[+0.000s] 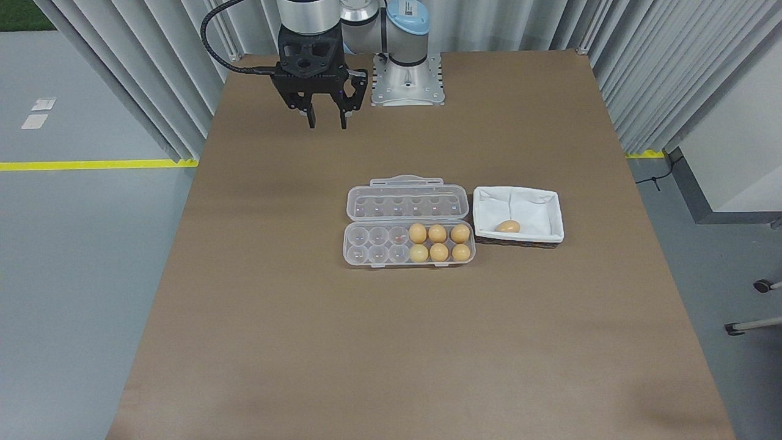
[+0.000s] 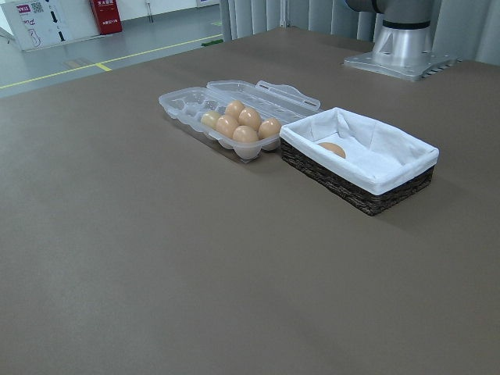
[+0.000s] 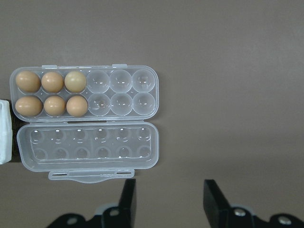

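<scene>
An open clear plastic egg carton lies at the middle of the table, several brown eggs filling one end of its cups, the other cups empty. Right beside it in the front view is a dark wicker basket with a white liner, holding one egg. My gripper is high at the back of the table, behind and left of the carton, open with nothing between its fingers.
The arm's metal base plate sits at the back edge. The brown table is clear in front of the carton and to its left. Curtains hang behind.
</scene>
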